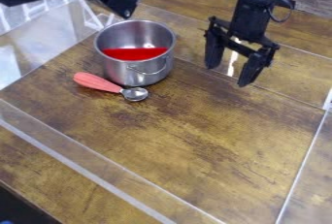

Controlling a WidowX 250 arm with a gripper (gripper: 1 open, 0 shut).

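My black gripper [240, 51] hangs at the upper right over the wooden table [182, 160], its fingers spread apart. Nothing is held. A steel pot [134, 54] with a red item [134, 55] inside stands left of the gripper. A red-handled utensil [101, 84] with a round metal end lies just below the pot.
The front and right of the table are bare wood. Pale edges run along the left and right sides of the table.
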